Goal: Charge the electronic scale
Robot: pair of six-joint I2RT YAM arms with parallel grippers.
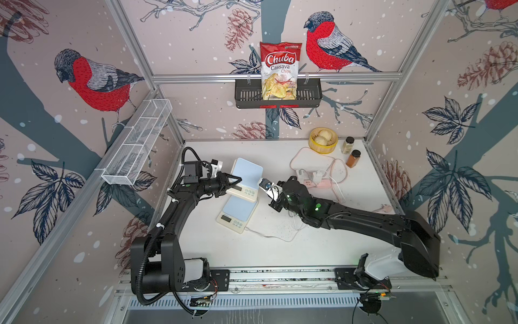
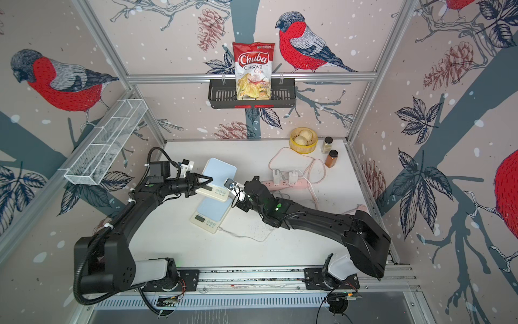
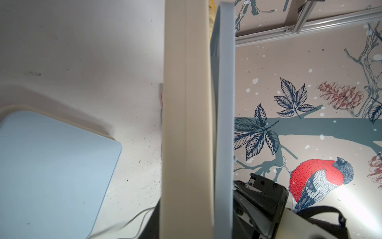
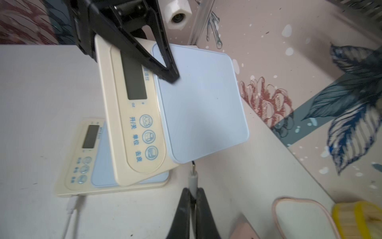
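Note:
My left gripper (image 1: 233, 182) is shut on a cream scale (image 4: 137, 115) with a pale blue pan, holding it tilted above the table. In the left wrist view this held scale (image 3: 187, 119) appears edge-on and fills the middle. A second scale (image 1: 237, 212) lies flat below it, with a white cable plug (image 4: 72, 204) at its side. In the right wrist view, a slim grey-white cable connector (image 4: 193, 182) with a dark tip stands between the fingers of my right gripper, which is shut. Its tip appears just below the held scale's lower corner; whether they touch is unclear.
A pink power strip (image 2: 291, 183) with white adapters sits behind my right arm, partly covered in the top left view. Loose cables lie around it. A yellow basket (image 1: 323, 141) and two jars (image 1: 353, 158) stand at the back right. The front table is clear.

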